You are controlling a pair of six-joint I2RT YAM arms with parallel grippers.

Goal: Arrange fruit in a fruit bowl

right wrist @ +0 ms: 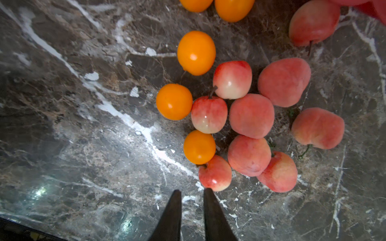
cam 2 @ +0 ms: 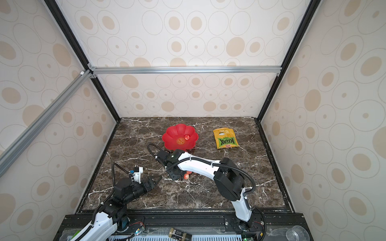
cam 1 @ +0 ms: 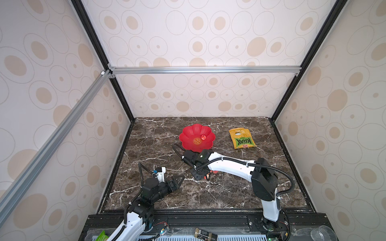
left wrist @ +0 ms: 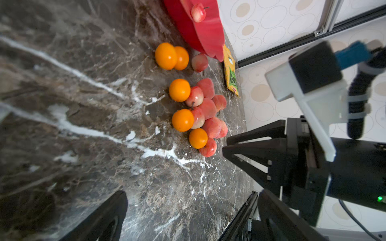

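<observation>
The red scalloped bowl [cam 1: 189, 138] sits at the back middle with one red fruit [cam 1: 203, 137] in it. Several oranges [right wrist: 195, 52] and several red apples and peaches [right wrist: 251, 115] lie loose in a cluster in front of it, mostly hidden by the right arm in both top views. My right gripper hangs over the cluster, fingertips part open at the near-side apple [right wrist: 215, 172], nothing seen between them. My left gripper [cam 1: 177, 182] is low at the front left, apart from the fruit; the top views do not show clearly how open it is.
A yellow bag [cam 1: 242, 138] lies at the back right. The table [cam 1: 144, 144] is clear at the back left and along the front right.
</observation>
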